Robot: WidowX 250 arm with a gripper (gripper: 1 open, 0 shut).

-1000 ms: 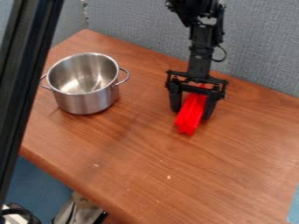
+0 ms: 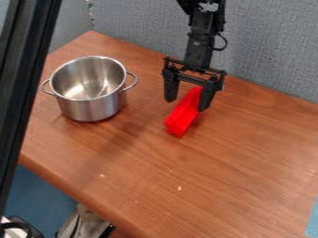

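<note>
A red elongated object (image 2: 183,116) lies on the wooden table, angled from the back toward the front. My black gripper (image 2: 188,94) is just above its rear end, with the two fingers spread apart on either side and nothing visibly held between them. A steel pot (image 2: 87,105) with two side handles stands to the left of the red object, apart from it.
The wooden table (image 2: 199,191) is bare across its front and right. A grey padded wall (image 2: 273,46) runs behind it. A dark link of my own arm crosses the left edge of view, with cables at the lower left.
Over the last second the gripper and the red object have moved left, toward the pot. Over the last second the gripper has risen slightly, while the red object stays on the table.
</note>
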